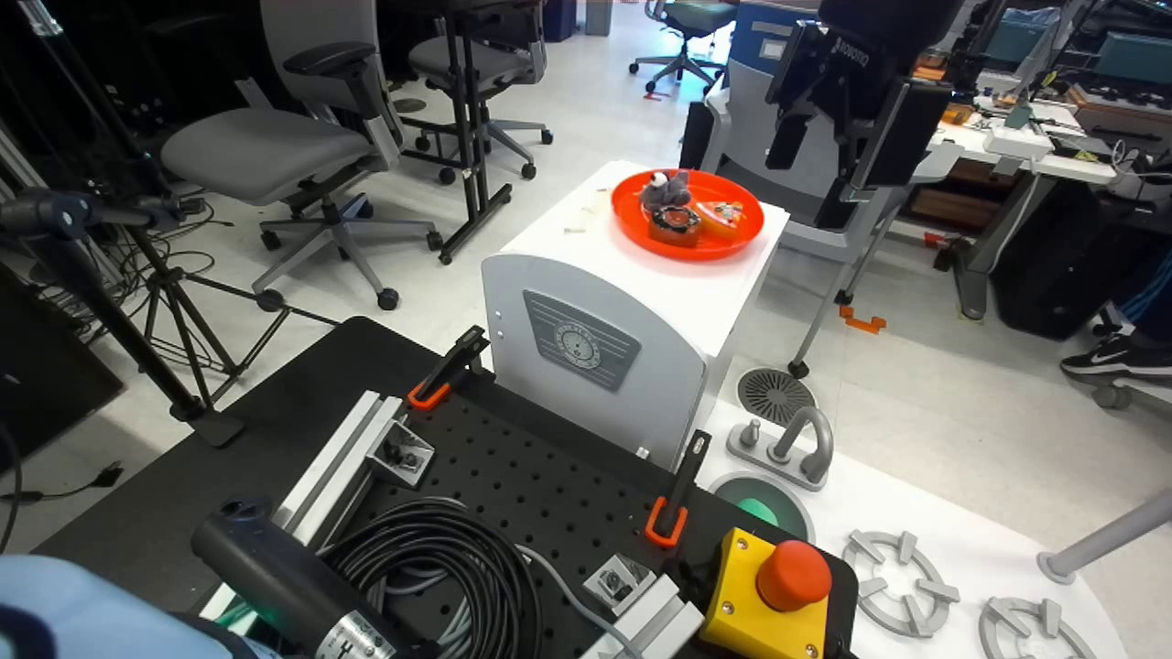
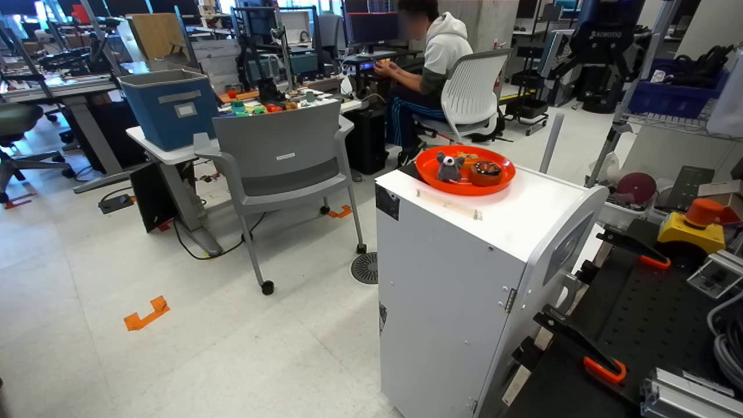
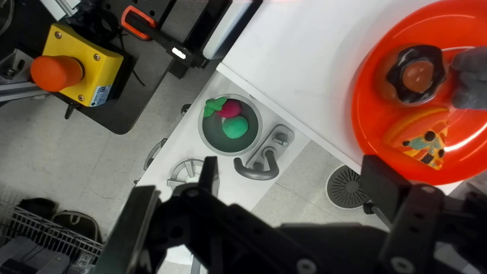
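Note:
My gripper (image 1: 826, 165) hangs in the air beyond the right side of the white cabinet, open, its fingers wide apart and nothing between them. On the cabinet top lies a red plate (image 1: 720, 249) bearing a grey plush animal (image 2: 450, 168), a brown round pastry toy (image 3: 417, 75) with dark icing, and an orange patterned wedge (image 3: 422, 141). Inside the round sink (image 3: 214, 141), the wrist view shows a green round object (image 3: 235, 127) beside a dark pink one (image 3: 229, 109) with green leaves. In exterior view 1 only some green shows there.
A grey faucet (image 3: 269, 164) rises next to the sink, with a toy stove burner (image 1: 901, 582) on the same low white counter. An emergency stop (image 1: 769, 593) and clamps (image 1: 676, 494) line the black table's edge. Bare cabinet top (image 2: 515, 219) surrounds much of the plate.

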